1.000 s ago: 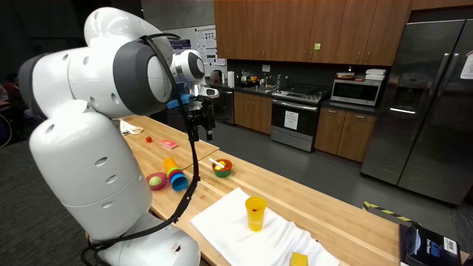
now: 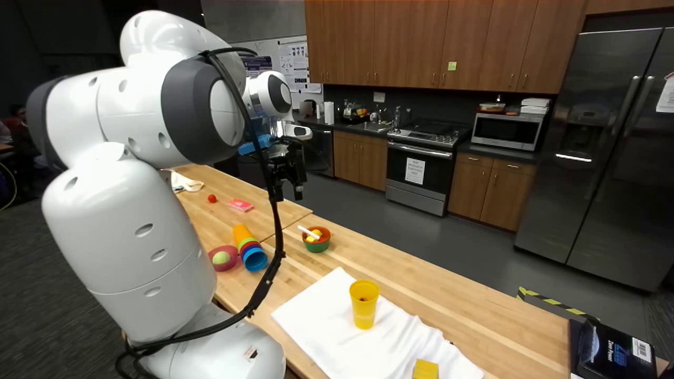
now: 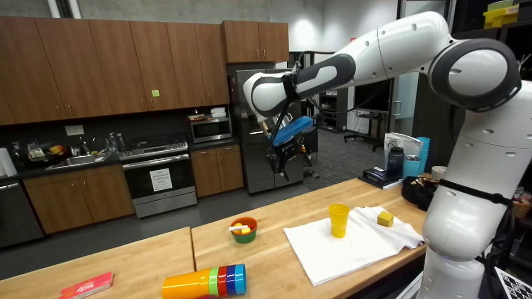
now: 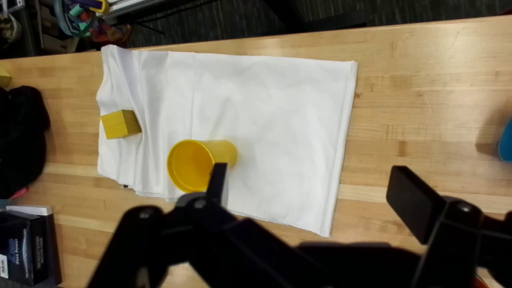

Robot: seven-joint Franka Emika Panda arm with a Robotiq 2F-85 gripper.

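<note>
My gripper hangs high above the table, its two black fingers (image 4: 415,204) wide apart and nothing between them. Below, a yellow cup (image 4: 191,165) stands upright on a white cloth (image 3: 314,249). In the wrist view one finger overlaps the cup's edge, though the hand is well above it. On the cloth's rumpled end lies a yellow block (image 3: 385,219). A bowl (image 3: 244,235), orange inside and green outside, stands on bare wood and holds yellow pieces and a white stick. A stack of nested coloured cups (image 3: 204,282) lies on its side.
A pink bowl with a ball (image 2: 221,258), a red packet (image 3: 87,286) and a small red ball (image 2: 212,198) are on the left. A black box (image 2: 616,350) and a dark cloth bundle (image 3: 419,192) occupy the far end. Bare wood surrounds the white cloth.
</note>
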